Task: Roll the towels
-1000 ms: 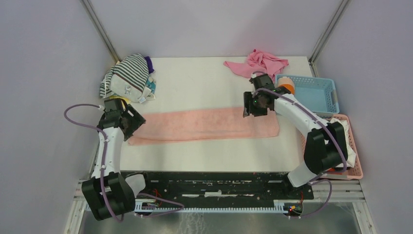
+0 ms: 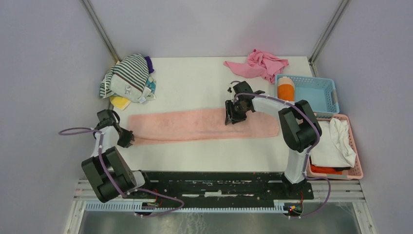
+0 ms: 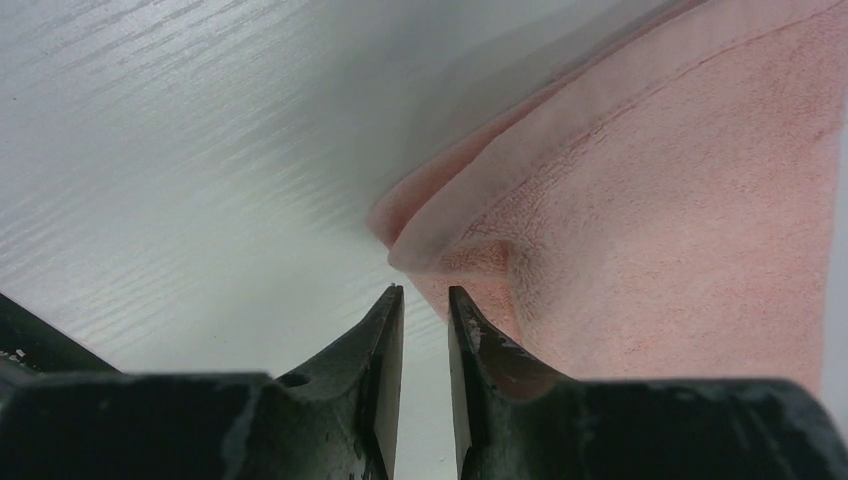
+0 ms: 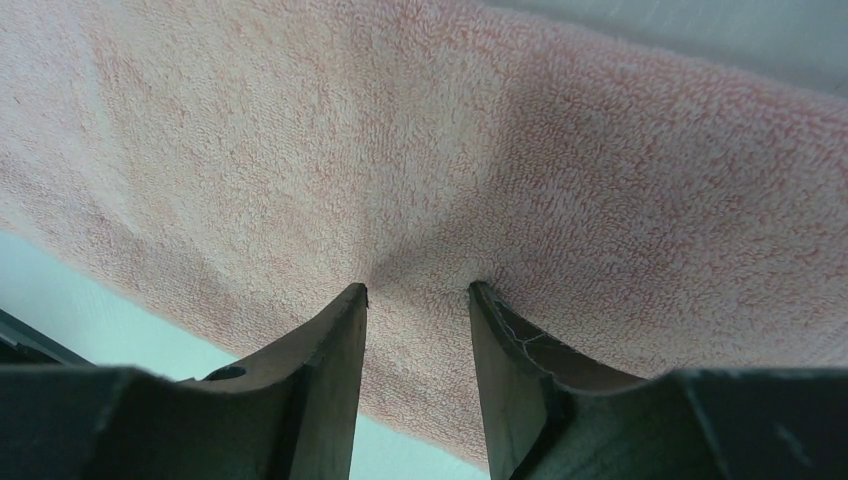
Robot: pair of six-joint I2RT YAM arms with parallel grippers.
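A long pink towel (image 2: 180, 126) lies flat across the table, folded lengthwise. My left gripper is at its left end, its fingertips just short of a layered, creased corner (image 3: 440, 240), a narrow gap between them and no cloth visibly held. My right gripper stands open over the towel's right part, fingertips at or just above the cloth.
Striped and other cloths (image 2: 126, 75) are piled at back left, a crumpled pink cloth (image 2: 260, 66) at back right. A blue basket (image 2: 311, 92) with an orange roll and a pink basket (image 2: 358, 168) of cloths stand right. The front strip is clear.
My left gripper has moved down to the towel's left end. My right gripper has moved left along the towel.
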